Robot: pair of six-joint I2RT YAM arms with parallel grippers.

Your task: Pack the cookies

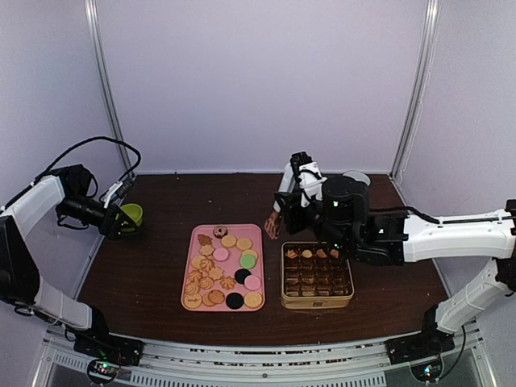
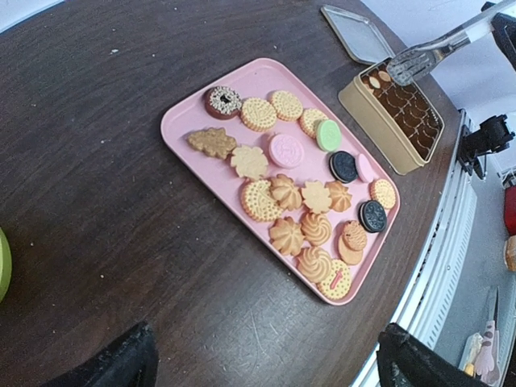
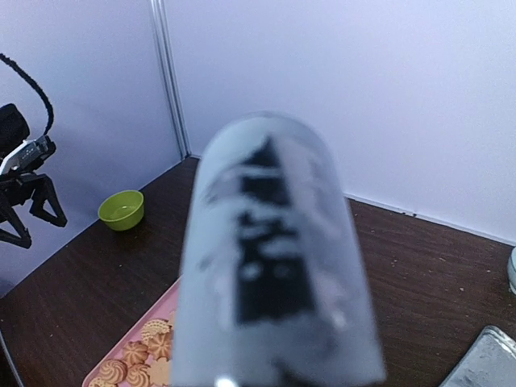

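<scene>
On the pink tray (image 1: pixel 222 229) lie several cookies, among them a pink round one (image 2: pixel 285 150), a green one (image 2: pixel 328 135) and a dark one (image 2: pixel 372 216). To its right stands the tan box (image 1: pixel 314 303) with a compartmented insert. Its back row holds several cookies (image 1: pixel 306 253); the front compartments look empty. Metal tongs (image 2: pixel 415 63), held by my right gripper (image 1: pixel 292 211), hang in the air between tray and box. Their shiny back (image 3: pixel 274 266) fills the middle of the right wrist view, hiding the fingers. Far left, my left gripper is open and empty.
A green bowl (image 3: pixel 122 210) sits by the left gripper. At the back right is a pale bowl (image 1: pixel 356 176), partly behind the right arm. A metal tray (image 2: pixel 359 36) lies beyond the box. Bare table surrounds the pink tray.
</scene>
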